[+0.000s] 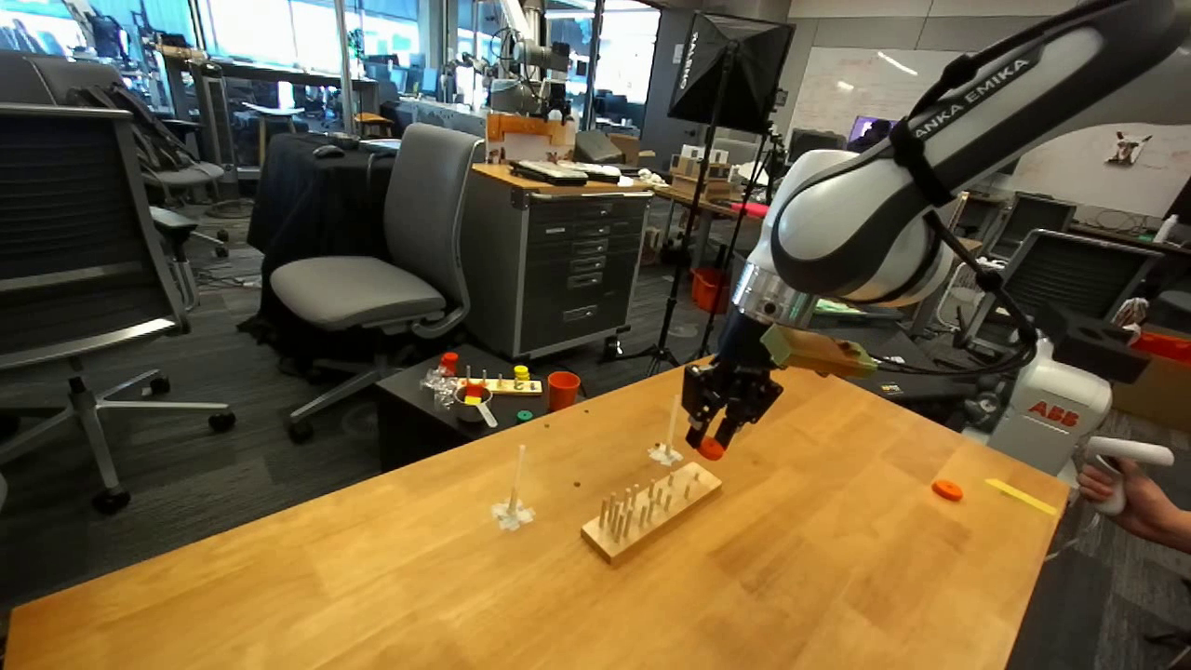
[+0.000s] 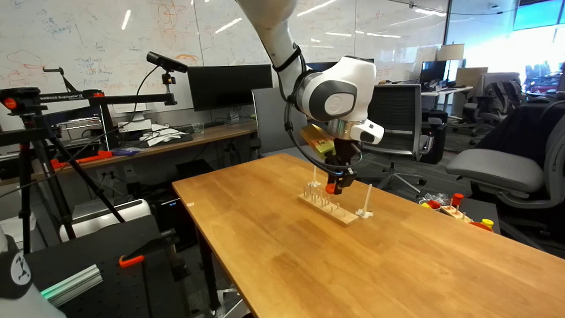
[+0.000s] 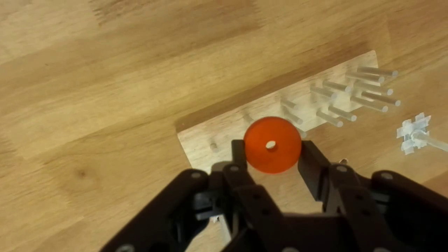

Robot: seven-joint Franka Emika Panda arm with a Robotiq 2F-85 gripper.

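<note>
An orange disc with a hole in its middle [image 3: 262, 155] is pinched between the two black fingers of my gripper. In exterior view 1 the gripper [image 1: 711, 437] holds this orange disc [image 1: 711, 448] in the air near the far right end of the wooden peg board [image 1: 636, 542]. Exterior view 2 shows the disc [image 2: 330, 188] above the peg board [image 2: 347, 217]. The board carries upright pegs, taller and more crowded toward one end; in the wrist view the disc hides part of it. A second orange disc [image 1: 946, 490] lies flat on the table to the right.
Two thin upright rods stand taped to the table: one rod [image 1: 516, 480] left of the board, another rod [image 1: 673, 424] close to the gripper. A yellow tape strip [image 1: 1020, 496] lies near the right edge. The table's front area is clear.
</note>
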